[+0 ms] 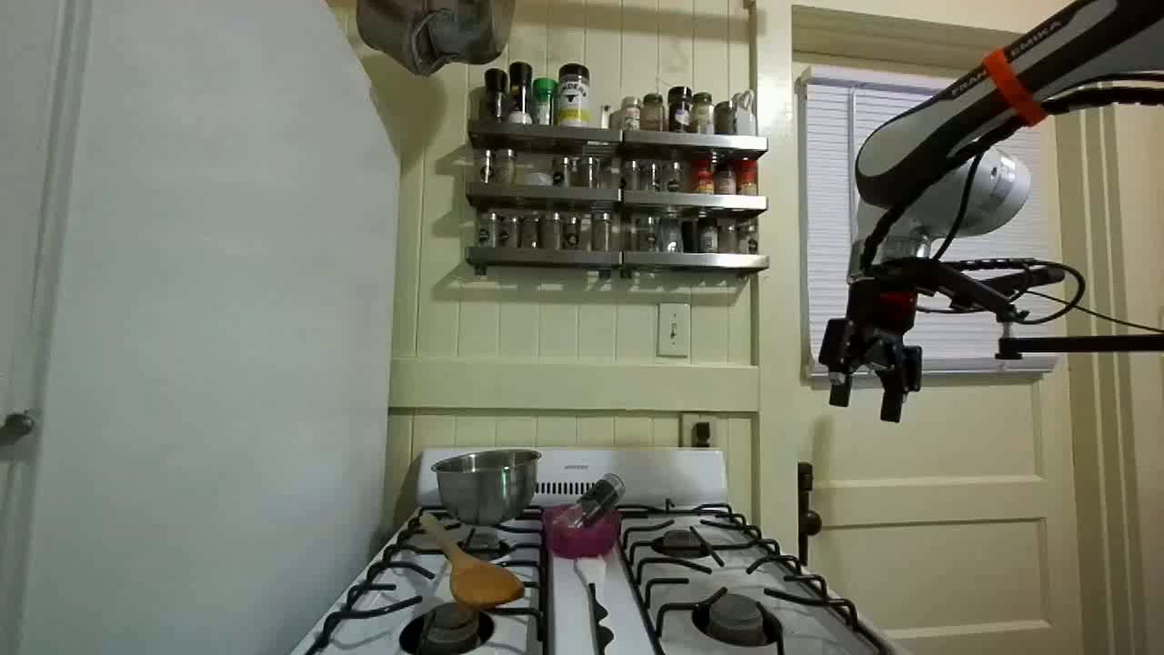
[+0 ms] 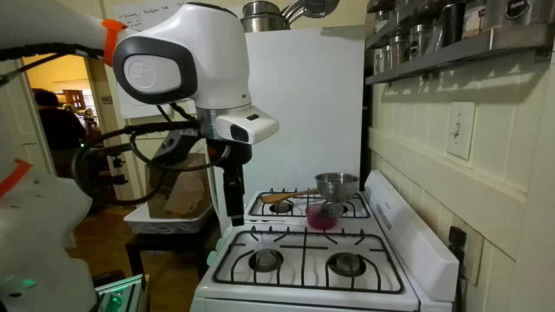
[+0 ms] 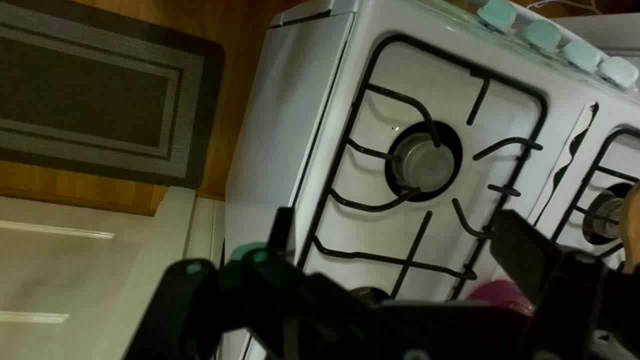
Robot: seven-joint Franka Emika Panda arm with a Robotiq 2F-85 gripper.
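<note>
My gripper (image 1: pixel 867 406) hangs above the right side of the stove, its fingers spread and nothing between them; in the wrist view the two fingers (image 3: pixel 520 249) stand wide apart over the grate. A steel bowl (image 1: pixel 487 487) rests at the back left of the stove. Beside it, a pink bowl (image 1: pixel 581 537) sits near the middle strip with a clear glass jar (image 1: pixel 597 498) leaning in it. The wooden spoon (image 1: pixel 486 583) lies across the left grate. In front of the pink bowl is a utensil with a white end and a dark wavy handle (image 1: pixel 597 622).
Spice shelves (image 1: pixel 622 200) hang on the wall behind the stove. A tall white cabinet or fridge side (image 1: pixel 229 327) closes off the left. The right-hand grate (image 2: pixel 307 247) is bare. Green knobs (image 3: pixel 543 35) line the stove's front edge.
</note>
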